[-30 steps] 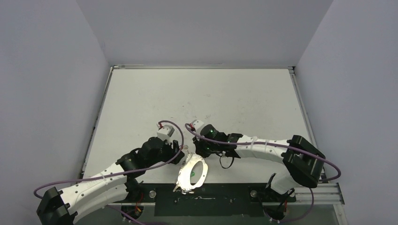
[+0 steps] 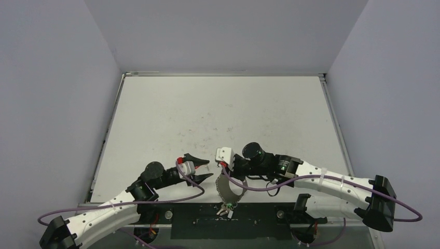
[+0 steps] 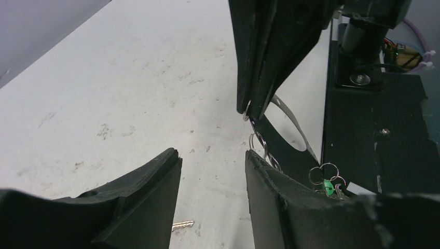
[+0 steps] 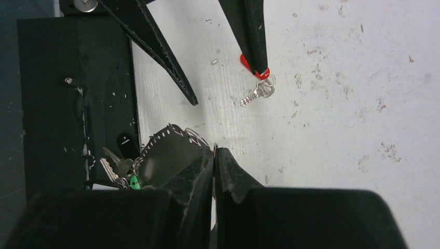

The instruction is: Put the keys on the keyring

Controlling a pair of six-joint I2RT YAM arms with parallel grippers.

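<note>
A silver loose key (image 4: 257, 94) with a red tag (image 4: 254, 66) lies on the table. In the left wrist view, only a strip of that key (image 3: 182, 224) shows past one finger. My left gripper (image 2: 211, 168) is open above it, its fingers apart and nothing held between them. To its right, my right gripper is shut at the end of the keyring, a grey oval strap (image 2: 227, 189) with a stitched edge. It hangs towards the front edge. Thin metal rings (image 3: 258, 140) show just below the right fingertips. Several keys (image 4: 114, 165) and a green tag (image 4: 135, 182) hang lower on it.
A black strip (image 2: 249, 220) runs along the table's front edge, under the hanging keys. The white table (image 2: 223, 104) behind both grippers is clear. Purple cables (image 2: 321, 178) run along both arms.
My left gripper has moved towards the front edge, and its open fingers now show. My right gripper has shifted right and forward with the keyring, which has turned from its pale face to its grey one.
</note>
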